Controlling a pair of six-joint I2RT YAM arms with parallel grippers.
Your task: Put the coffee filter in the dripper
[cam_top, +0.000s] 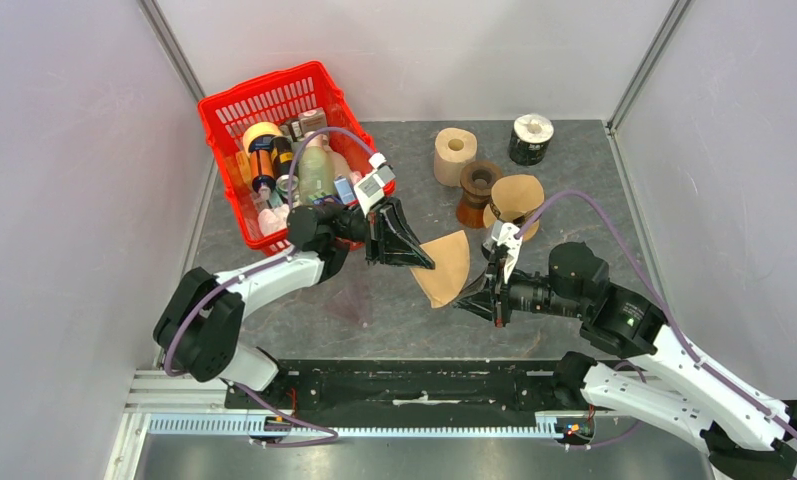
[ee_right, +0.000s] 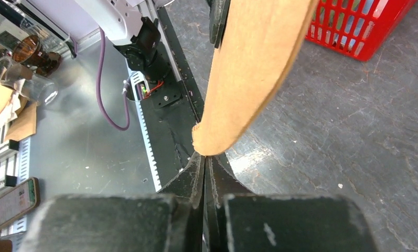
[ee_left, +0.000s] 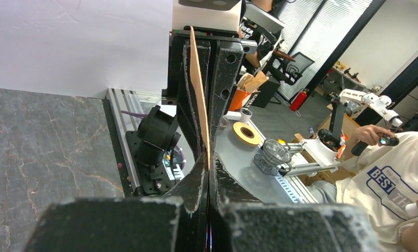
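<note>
The tan paper coffee filter [cam_top: 449,268] is held up above the table between the two arms. My left gripper [cam_top: 431,266] is shut on its left side; in the left wrist view the filter [ee_left: 198,84] appears edge-on, rising from the closed fingertips. My right gripper [cam_top: 458,302] is shut at the filter's lower right edge. In the right wrist view, the lower end of the filter [ee_right: 238,94] meets the fingertips; whether they pinch it cannot be seen. A brown hourglass-shaped vessel [cam_top: 478,188], apparently the dripper, stands behind the right gripper.
A tan-topped container [cam_top: 517,196] stands beside the brown vessel. Behind them are a tan roll [cam_top: 455,154] and a black, white-topped can [cam_top: 531,138]. A red basket [cam_top: 236,190] full of items fills the back left. The front middle of the table is clear.
</note>
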